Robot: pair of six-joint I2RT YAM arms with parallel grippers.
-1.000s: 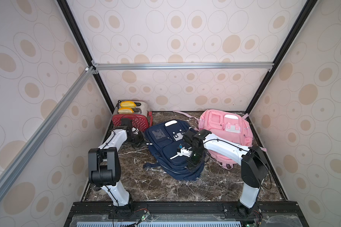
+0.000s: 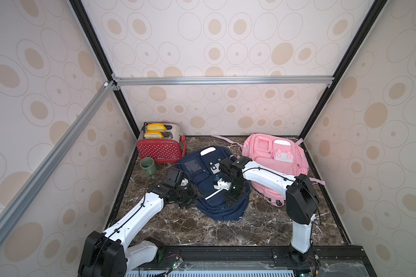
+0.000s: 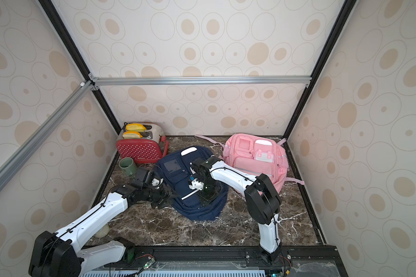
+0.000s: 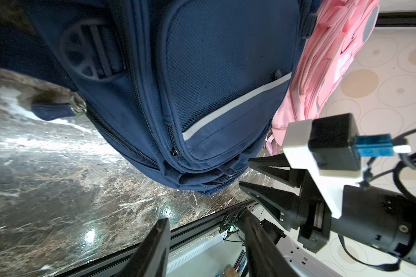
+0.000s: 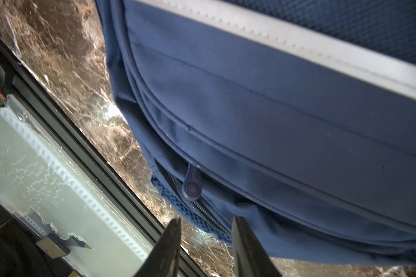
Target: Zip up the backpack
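Note:
The navy backpack point(image 2: 203, 168) lies on the marble table, front pocket up. In the left wrist view a zipper track with a pull point(image 4: 81, 106) runs along its lower edge. My left gripper is open, hanging over the bag's near left side with nothing between its fingers. My right gripper is open above the bag's bottom edge, close to a dark zipper pull point(image 5: 192, 184) on a track there. Nothing is between its fingers.
A pink backpack point(image 2: 268, 152) lies to the right. A red polka-dot toaster point(image 2: 159, 147) and a green mug point(image 2: 148, 166) stand at the back left. Bare table point(image 2: 166, 226) shows along the front.
My left arm has swung from the back left toward the front right, over the navy backpack, uncovering the mug. My right arm has shifted only slightly.

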